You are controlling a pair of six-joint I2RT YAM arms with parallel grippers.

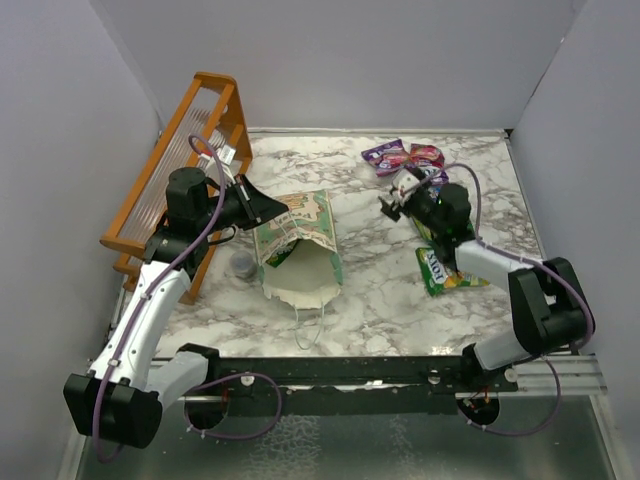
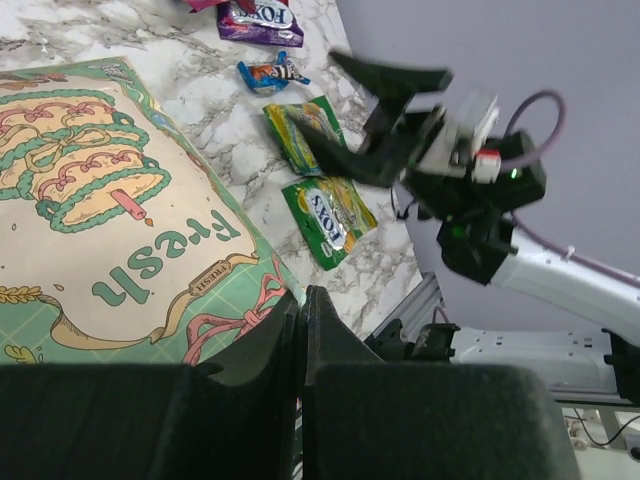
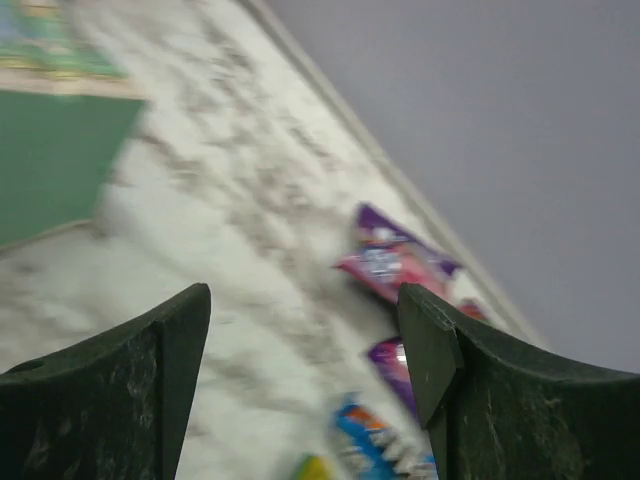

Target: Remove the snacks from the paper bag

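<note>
The paper bag (image 1: 310, 270) (image 2: 120, 200) lies mouth toward the front on the marble table, a green packet (image 1: 282, 253) inside. My left gripper (image 1: 284, 211) is shut on the bag's upper edge. My right gripper (image 1: 394, 200) hangs part open above the table right of the bag, nothing visible between its fingers; its wrist view is blurred. Outside the bag lie purple packets (image 1: 385, 156) (image 2: 260, 25) at the back, a small blue packet (image 2: 272, 75) and green packets (image 2: 330, 220) at the right.
A wooden rack (image 1: 160, 160) stands at the left, a small round clear object (image 1: 243, 263) beside it. Free marble lies between the bag and the packets and along the front. Grey walls (image 1: 590, 200) border the table.
</note>
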